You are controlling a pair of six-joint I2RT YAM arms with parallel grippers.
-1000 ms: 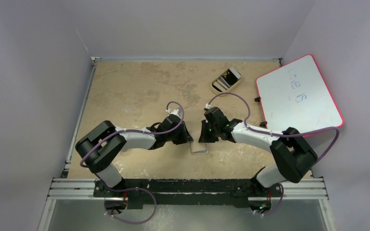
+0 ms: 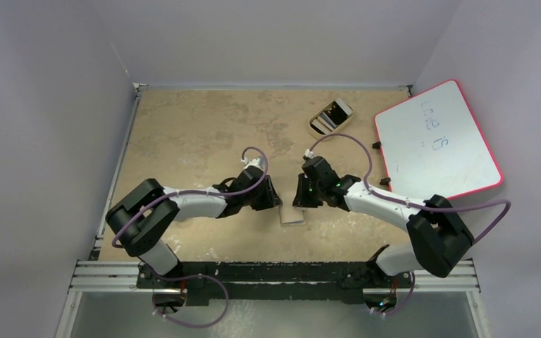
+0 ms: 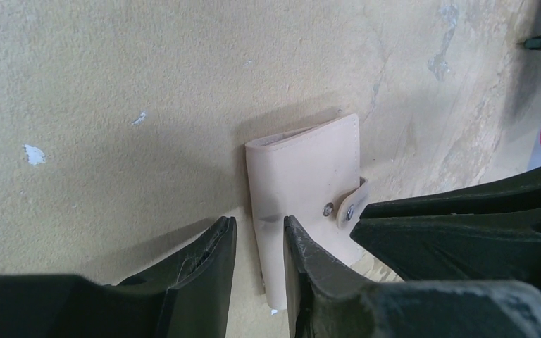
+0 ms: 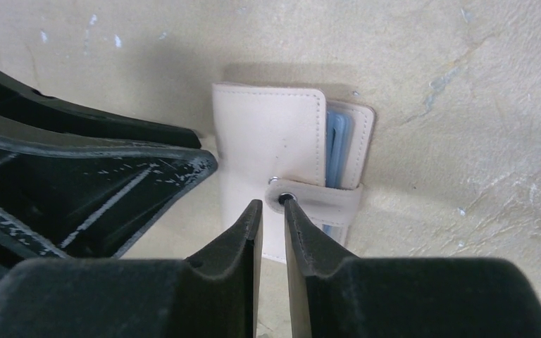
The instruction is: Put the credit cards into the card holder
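Observation:
A pale leather card holder [image 2: 292,217] [image 4: 268,141] lies on the table between my grippers, with a snap strap and blue cards [image 4: 337,148] in it, as the right wrist view shows. My left gripper [image 2: 273,199] is at its left side, fingers slightly parted, nothing seen held between them. My right gripper [image 2: 301,197] is over the strap side, with a narrow gap between its fingertips and nothing seen held.
An open box [image 2: 311,128] with more cards stands at the back. A red-edged whiteboard [image 2: 437,148] fills the right side. The table's left and back left are clear.
My right gripper and arm have moved slightly to the right, away from the left one. The left arm has shifted only slightly.

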